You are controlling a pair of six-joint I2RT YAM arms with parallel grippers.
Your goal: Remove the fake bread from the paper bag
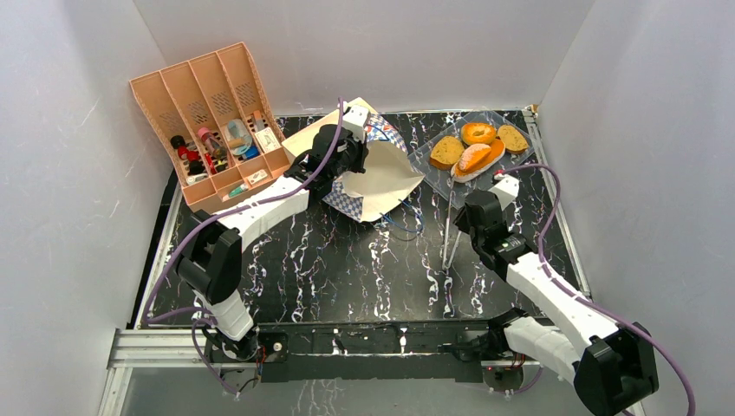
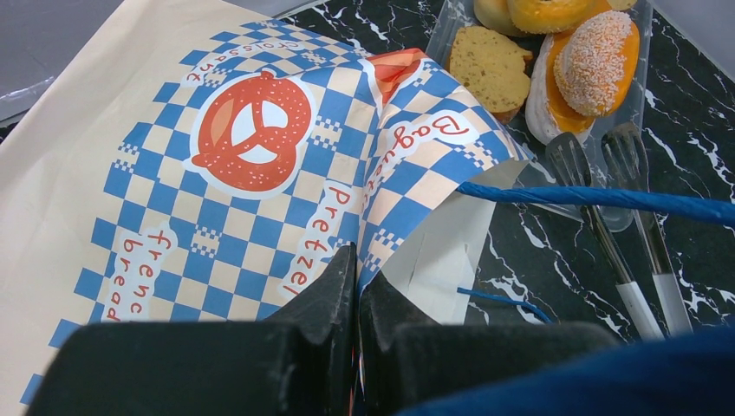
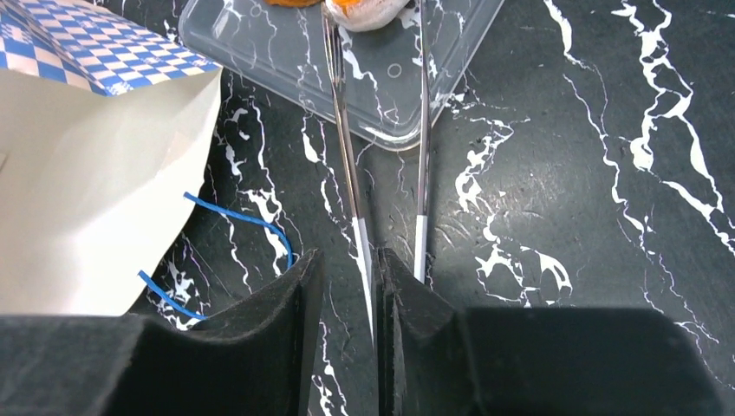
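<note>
The checked paper bag (image 2: 251, 217) lies on its side at centre back, its cream opening towards the right. My left gripper is shut on a fold of its paper. Bread pieces rest on a clear tray (image 1: 422, 161) at back right: a bagel (image 1: 478, 133), slices (image 1: 447, 152) and buns (image 1: 475, 157). Metal tongs (image 3: 422, 182) with white handles lie partly on that tray. My right gripper is over the handle ends, its fingers apart; whether they touch a handle is unclear. No bread shows inside the visible part of the bag.
A peach compartment organiser (image 1: 192, 90) with small items stands at back left. Blue cord handles (image 3: 238, 214) hang from the bag. The front middle of the black marbled table is clear.
</note>
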